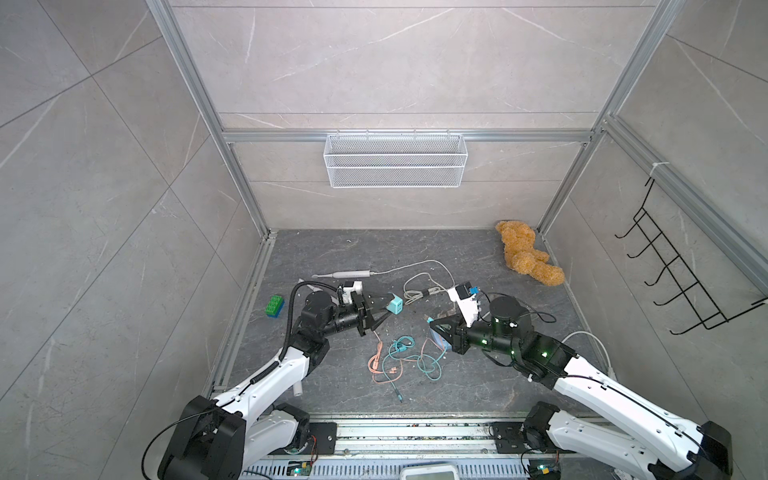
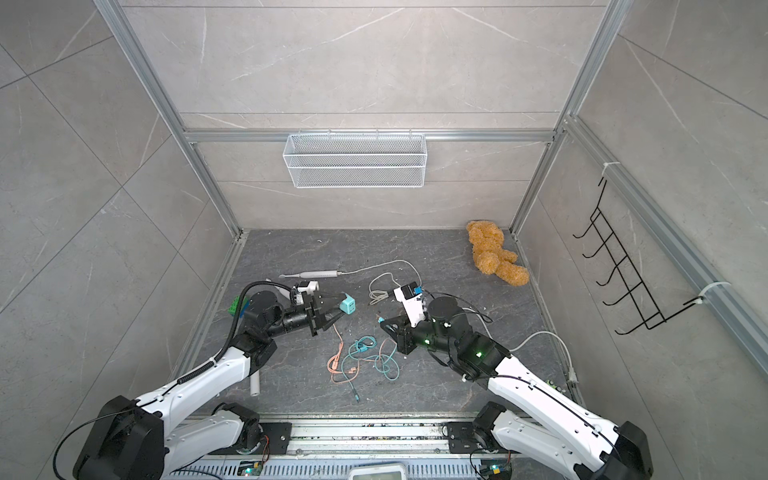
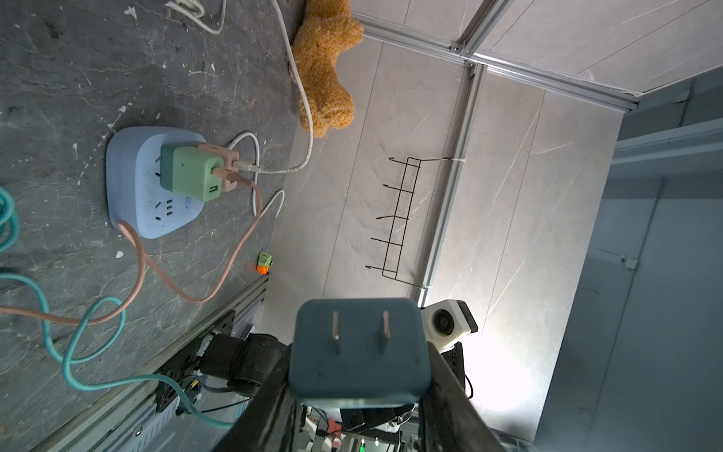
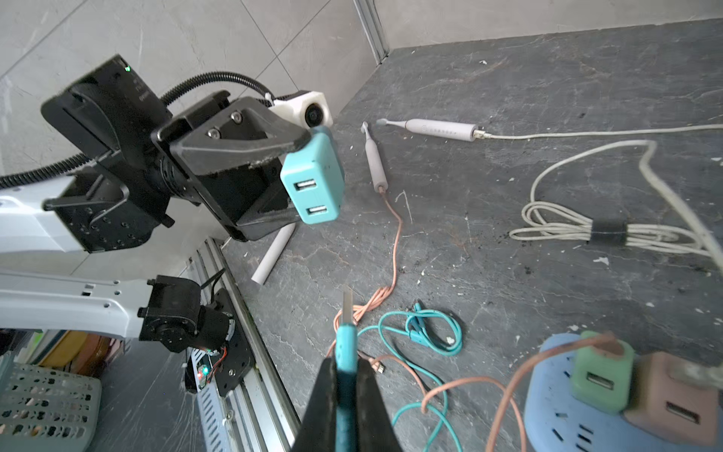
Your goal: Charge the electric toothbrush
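In the right wrist view, my left gripper is shut on a teal charger block (image 4: 313, 180), its two USB ports facing that camera. Two metal prongs on the block (image 3: 360, 354) show in the left wrist view. My right gripper is shut on a slim teal USB plug (image 4: 346, 342), metal tip outward. Plug and block are apart, both above the table. A white-corded toothbrush (image 4: 440, 129) and an orange-corded one (image 4: 375, 162) lie on the table. A teal cable (image 4: 444, 342) is loosely coiled there. The power strip (image 3: 131, 188) holds a green and a pinkish adapter.
A bundled white cable (image 4: 647, 235) lies behind the strip, and a pale stick-like object (image 4: 275, 252) near the front left. The brown teddy bear (image 1: 528, 252) sits at the back right, a green block (image 1: 274, 305) at the left. Bare table lies along the back.
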